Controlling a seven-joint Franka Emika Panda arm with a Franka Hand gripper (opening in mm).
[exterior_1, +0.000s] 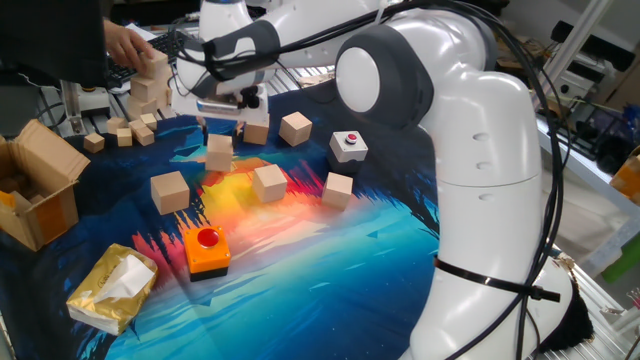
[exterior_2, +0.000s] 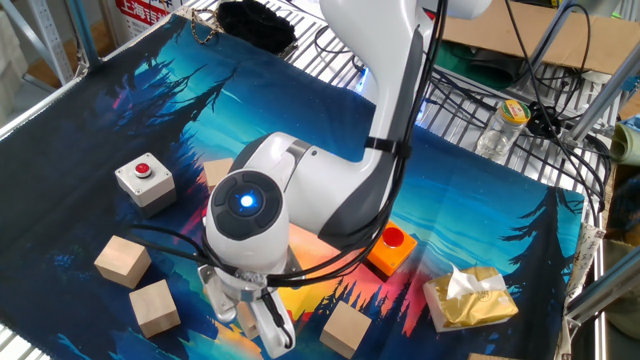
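Note:
A light wooden cube (exterior_1: 219, 153) is held a little above the colourful mat, with my gripper (exterior_1: 220, 137) shut on it from above. In exterior view 2 the gripper hand and arm cover much of this cube (exterior_2: 247, 320). Other wooden cubes stand apart on the mat: one at the left (exterior_1: 170, 193), one in the middle (exterior_1: 269, 183), one at the right (exterior_1: 337, 190) and one farther back (exterior_1: 295, 128). Another cube (exterior_1: 256, 132) sits just behind the gripper, partly hidden.
An orange box with a red button (exterior_1: 207, 252) and a gold tissue pack (exterior_1: 113, 288) lie in front. A grey button box (exterior_1: 348, 147) stands right. At the left are a cardboard box (exterior_1: 45, 190), small blocks and a block stack (exterior_1: 150, 85), touched by a person's hand (exterior_1: 125, 43).

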